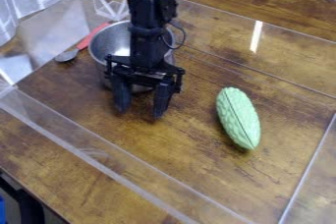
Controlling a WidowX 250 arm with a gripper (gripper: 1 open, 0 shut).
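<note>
The black robot gripper [141, 100] hangs low in the middle-left of the camera view, just in front of a steel pot [110, 49] and hiding much of it. Its fingertips are near the wooden surface; whether they are open or shut, or touch anything, is unclear. A pale green ridged vegetable [238, 118], like a cabbage or squash, lies on the wood to the right.
A spoon or ladle [67, 56] with a red handle lies left of the pot. Clear plastic edges run along the front and right of the wooden surface. The front middle is clear.
</note>
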